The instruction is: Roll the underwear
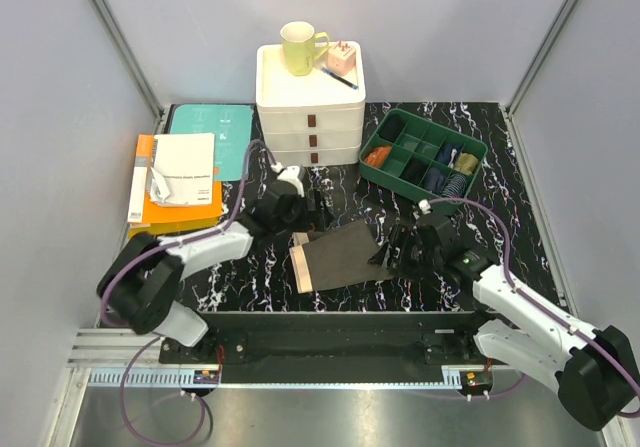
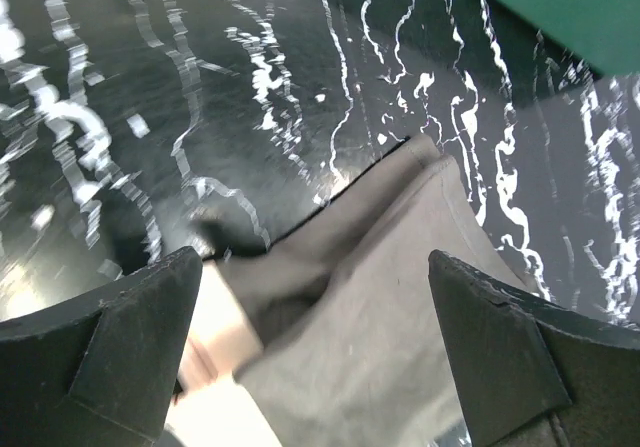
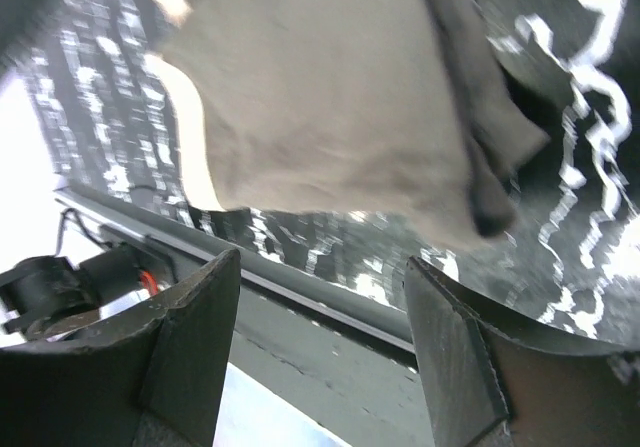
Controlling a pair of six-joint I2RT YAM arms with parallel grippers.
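Note:
Grey-brown underwear (image 1: 342,257) lies folded flat on the black marbled table, its pale waistband (image 1: 302,269) at the left end. Over its upper left corner my left gripper (image 1: 318,213) stands open; in the left wrist view, the folded fabric (image 2: 370,317) shows below and between its spread fingers. At the right end of the underwear my right gripper (image 1: 388,255) is open too. The right wrist view shows the cloth (image 3: 330,117) ahead of that gripper's fingers (image 3: 180,337), with nothing between them. Part of the far edge is covered by the left gripper in the top view.
Behind on the right stands a green divided box (image 1: 400,179) holding several rolled items. White drawers (image 1: 310,117) with a mug (image 1: 300,49) on top stand at the back. Books and papers (image 1: 180,172) lie at the left. The table's front edge (image 1: 330,314) is close to the underwear.

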